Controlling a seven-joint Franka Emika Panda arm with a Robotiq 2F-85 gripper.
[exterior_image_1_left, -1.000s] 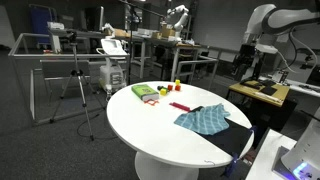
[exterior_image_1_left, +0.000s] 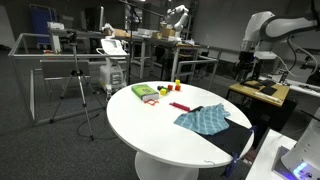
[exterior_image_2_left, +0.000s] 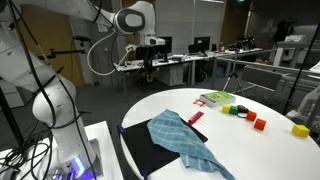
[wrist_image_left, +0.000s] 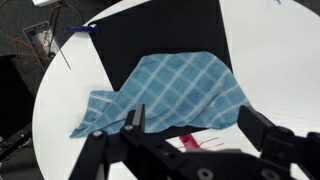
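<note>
A blue checked cloth (wrist_image_left: 180, 92) lies crumpled and spread out, partly on a black mat (wrist_image_left: 150, 35) and partly on the white round table (exterior_image_1_left: 140, 120). My gripper stands open above it, with nothing between its fingers. From the side, the gripper (exterior_image_2_left: 150, 70) hangs well over the table, clear of the cloth (exterior_image_2_left: 183, 138). A red object (exterior_image_2_left: 211, 98) rests beyond the cloth; in the wrist view the fingers partly hide it.
A green box (exterior_image_1_left: 144, 92) and several small red and yellow blocks stand on the table's far side. One yellow block (exterior_image_2_left: 300, 130) sits apart from the others. Blue clamps (wrist_image_left: 83, 29) are at the mat's edge. Much of the white tabletop is bare.
My arm has dipped slightly, and the gripper has shifted a little downward in exterior view 1. The cloth and the other table objects look unmoved.
</note>
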